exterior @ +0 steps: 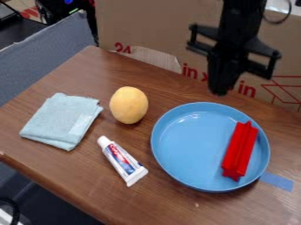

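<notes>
My black gripper [221,81] hangs over the back of the wooden table, above and behind the blue plate [182,149]; whether its fingers are open is hard to make out. A red star-shaped bar lies on the plate's right part. Left of the plate are a yellow potato-like object [128,105], a toothpaste tube [122,161] lying flat, and a folded pale blue cloth [62,120].
A cardboard backdrop [139,31] stands along the back edge. A piece of blue tape [275,182] is right of the plate. Bare wood [77,75] shows at the back left and front.
</notes>
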